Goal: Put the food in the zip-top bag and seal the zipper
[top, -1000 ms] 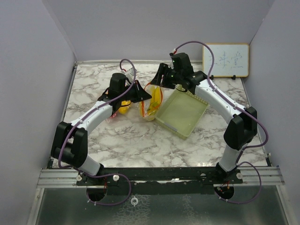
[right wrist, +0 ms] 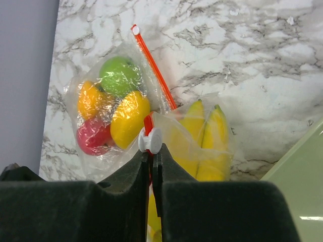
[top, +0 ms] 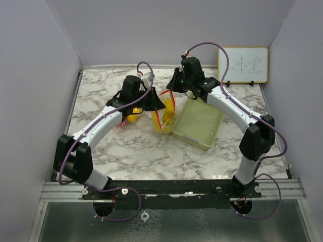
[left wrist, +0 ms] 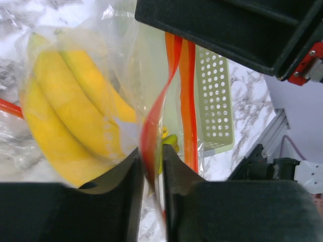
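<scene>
A clear zip top bag [left wrist: 106, 75] with a red-orange zipper strip [left wrist: 189, 101] holds yellow bananas [left wrist: 70, 101]. My left gripper is slightly open at one part of the strip, which runs through the narrow gap between its fingers. Shut on the zipper's far end is my right gripper, with a white slider [right wrist: 150, 140] just at its fingertips. The bag's mouth gapes between the two grippers in the top view, and bananas [top: 168, 112] show inside. How far the zipper is sealed cannot be told.
A second clear bag with red zipper [right wrist: 154, 68] lies left, holding green fruit [right wrist: 120, 76], yellow fruit [right wrist: 130, 118] and red fruit [right wrist: 93, 136]. A pale green basket [top: 199, 121] stands close right of the banana bag. A small whiteboard [top: 243, 64] is behind. The front table is clear.
The right gripper's fingers, spread about a second ago, are now together at the zipper end. My left gripper has moved slightly right, and the basket has shifted slightly right.
</scene>
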